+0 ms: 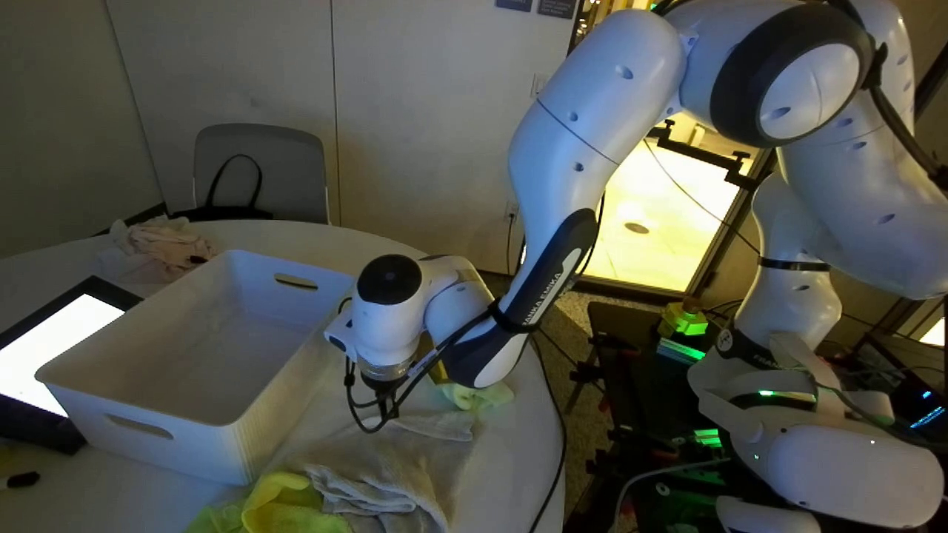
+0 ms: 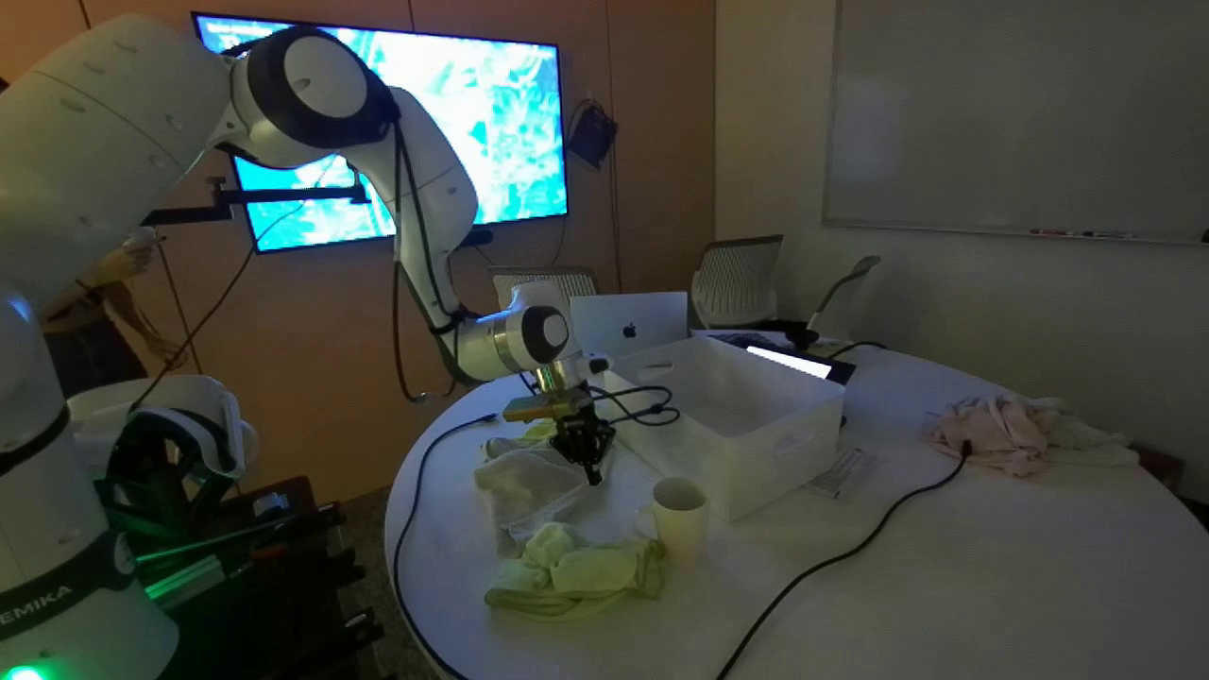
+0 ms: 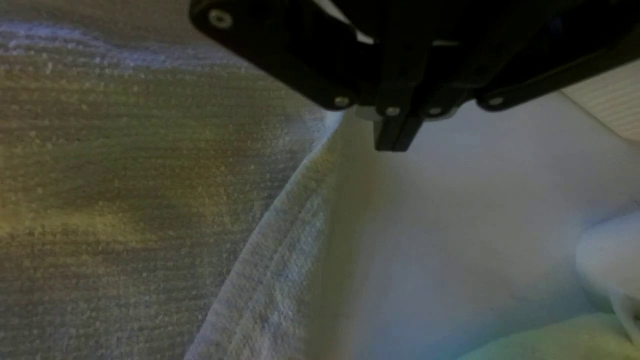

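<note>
My gripper is shut, and nothing shows between its fingertips. In the wrist view it hangs above the white table, just right of the folded edge of a grey towel (image 3: 132,180). The same towel lies crumpled on the table in exterior view 1 (image 1: 400,466), below the gripper (image 1: 388,409). Exterior view 2 has the gripper (image 2: 592,474) over the side of the towel nearest the white box (image 2: 771,467). A yellow-green cloth (image 2: 584,578) lies in front of the towel. Another yellow-green cloth (image 1: 475,397) lies beyond it.
A white mug (image 2: 680,523) stands between the front cloth and the box. The box looks empty in exterior view 1. A laptop (image 2: 629,323), a lit tablet (image 1: 58,355) and a pinkish cloth (image 2: 997,433) are around it. A black cable (image 2: 850,555) crosses the table's clear front area.
</note>
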